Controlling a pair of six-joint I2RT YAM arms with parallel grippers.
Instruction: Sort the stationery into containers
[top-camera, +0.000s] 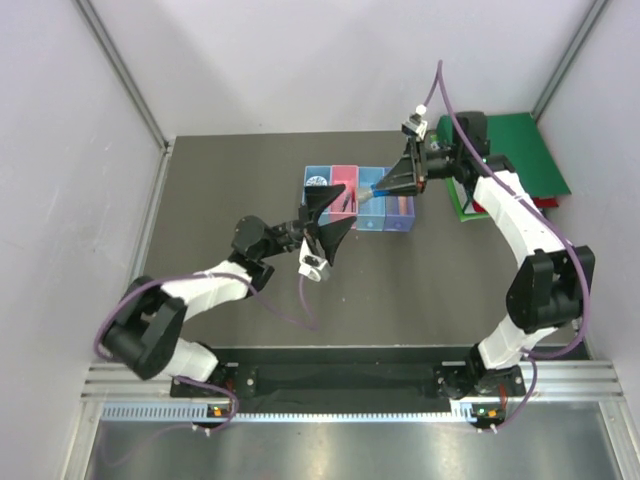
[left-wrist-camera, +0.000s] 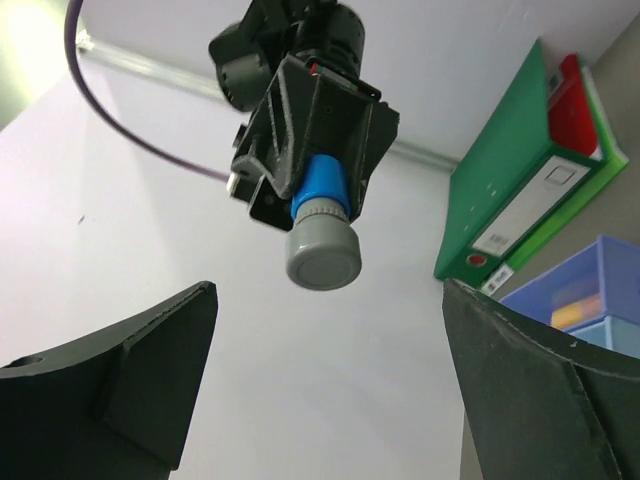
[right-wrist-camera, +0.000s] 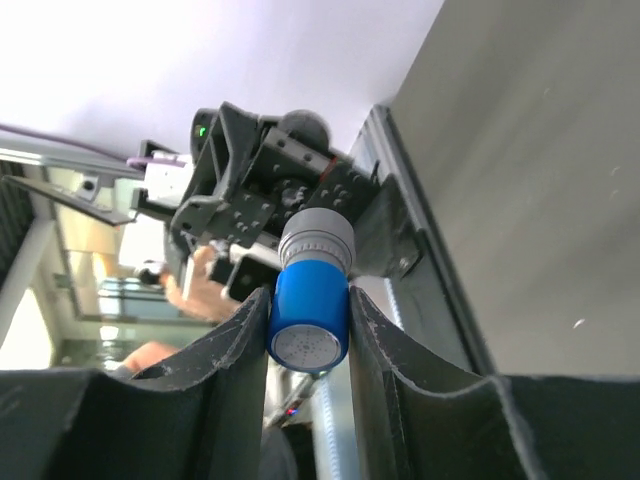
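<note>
A glue stick (top-camera: 364, 195) with a blue body and a grey cap is clasped by its blue part in my right gripper (top-camera: 386, 188). In the right wrist view the blue end of the glue stick (right-wrist-camera: 309, 318) is pinched between both fingertips, its grey cap pointing away. My left gripper (top-camera: 348, 205) stands open just left of the cap, nothing between its fingers. From the left wrist view, the grey cap of the glue stick (left-wrist-camera: 324, 252) faces me, apart from both fingers. Below the grippers is a divided organiser (top-camera: 400, 222), partly hidden by them.
The organiser has light blue, pink and purple sections; a round blue-and-white item (top-camera: 316, 182) is in its left one. Green and red folders (top-camera: 520, 150) occupy the back right, beside the right arm. Bare table lies to the left and in front.
</note>
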